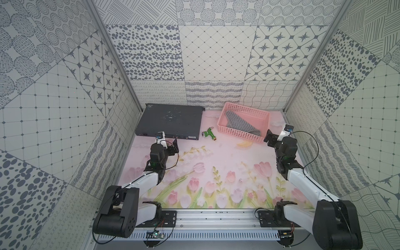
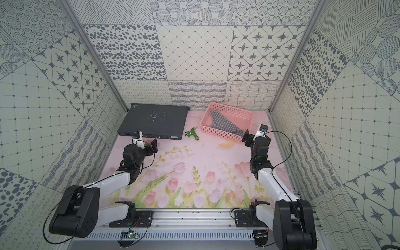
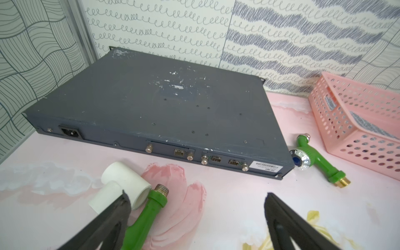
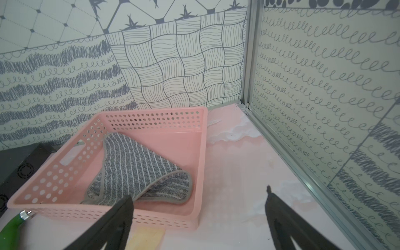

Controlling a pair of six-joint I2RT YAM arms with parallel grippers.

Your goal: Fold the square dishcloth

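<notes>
The grey striped dishcloth point(image 1: 240, 123) point(image 4: 137, 166) lies loosely folded over itself inside the pink basket point(image 4: 161, 112) at the back right. My right gripper point(image 1: 270, 138) is open just in front of the basket's right part, with nothing between its fingers. My left gripper point(image 1: 172, 145) is open over the left of the table, in front of the dark rack unit, also empty.
A dark rack unit point(image 3: 158, 104) fills the back left. A green fitting point(image 3: 316, 162) lies between it and the basket. A white T-shaped pipe fitting point(image 3: 125, 183) and a green tube point(image 3: 141, 220) are near my left gripper. The table's front middle is clear.
</notes>
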